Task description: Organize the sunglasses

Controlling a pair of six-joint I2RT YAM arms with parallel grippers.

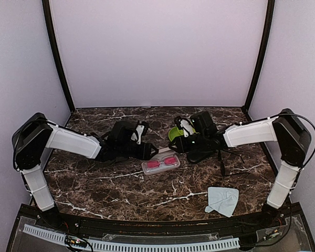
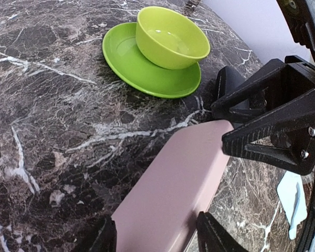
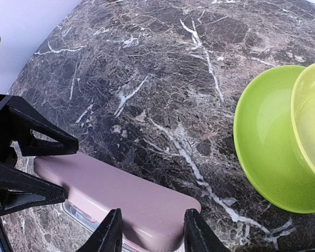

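Observation:
A pale pink glasses case (image 1: 161, 170) lies open at mid-table, pink sunglasses (image 1: 161, 162) inside. Its lid (image 2: 173, 173) tilts up between both grippers. My left gripper (image 1: 154, 152) is shut on the lid's left end; the left wrist view shows the lid between its fingers. At the right end, my right gripper has its fingers on either side of the lid (image 3: 131, 199), but whether they grip it cannot be told. Black sunglasses (image 1: 223, 164) lie unfolded to the right, near a black case (image 1: 198, 156) partly covered by the right arm.
A green bowl (image 2: 170, 39) sits on a green plate (image 2: 147, 79) just behind the right gripper. A light blue cloth (image 1: 222, 201) lies at the front right. Clear marble tabletop spreads across the front left and middle.

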